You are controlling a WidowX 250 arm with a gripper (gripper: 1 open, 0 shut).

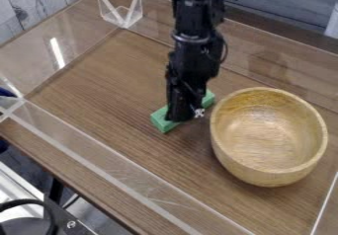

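My black gripper (185, 109) reaches down from the top of the view to a green bar (168, 122) on the wooden table, its tip over the bar and covering part of it. Whether the fingers touch or hold the bar is not clear. A large tan bowl (268, 172) stands just right of the bar.
A small clear container (119, 12) sits at the back left. The left and front of the wooden table (93, 91) are mostly bare. Black cables (38, 209) lie at the lower left corner.
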